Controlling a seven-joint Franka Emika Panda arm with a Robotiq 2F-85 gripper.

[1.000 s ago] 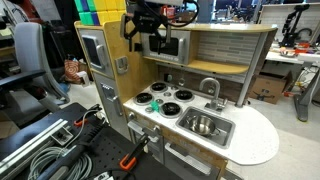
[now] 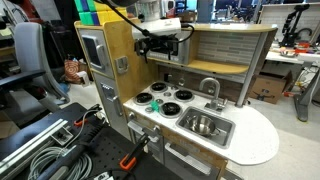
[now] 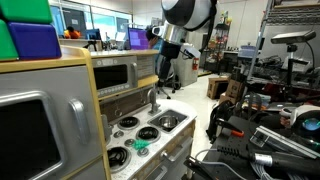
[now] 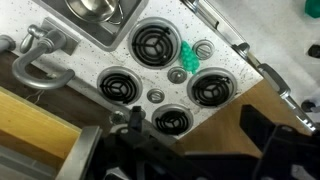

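A small green object (image 4: 188, 57) lies on the white stovetop among the black burners, and shows as a teal spot (image 2: 154, 106) in exterior view 1. A metal pot (image 2: 205, 127) sits in the sink (image 2: 222, 133). High above the counter hangs my gripper, with its dark fingers spread wide at the bottom of the wrist view. Nothing shows between them. In exterior view 2 the white arm (image 3: 188, 38) reaches over the counter, well clear of the stovetop.
A curved faucet (image 4: 38, 70) rises beside the sink. A wooden shelf (image 2: 215, 67) and a microwave (image 3: 116, 73) stand behind the stove. The oven's front handle (image 2: 185, 156) runs below the counter edge. White counter is bare right of the sink.
The arm's wrist has turned and shifted, and more of its white link now shows above the shelf. The green object and the pot have stayed in place.
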